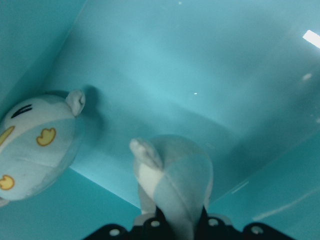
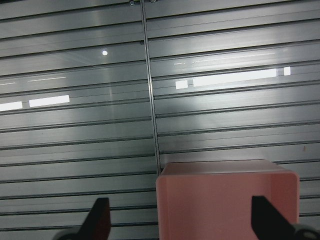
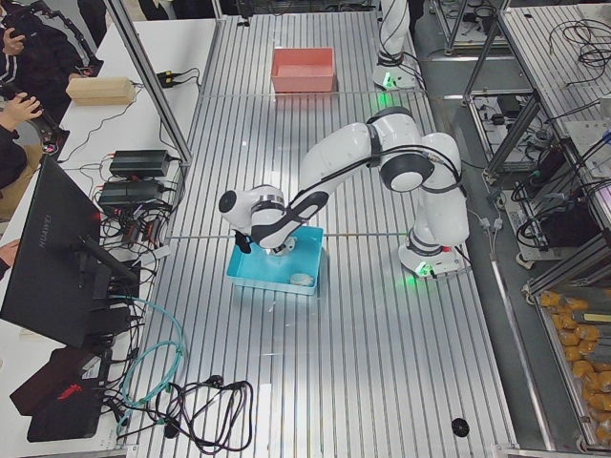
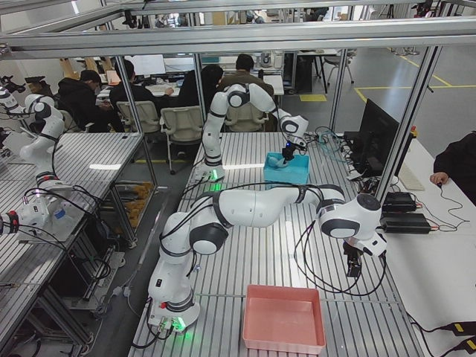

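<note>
In the left wrist view my left gripper is shut on a pale blue-grey plush toy [image 1: 177,175] with a small ear, over the floor of the blue bin [image 1: 210,65]. A second light plush toy [image 1: 37,145] with yellow patches lies against the bin wall at left. The camera left view shows the left arm's wrist over the bin [image 3: 267,288]. My right gripper is open above the table, near the pink bin [image 2: 210,200], with nothing visible between its fingers.
The slatted metal table [image 3: 363,315] is mostly clear between the two bins. Coiled black cables [image 3: 210,439] and a monitor [image 3: 52,248] are along the left side in the camera left view.
</note>
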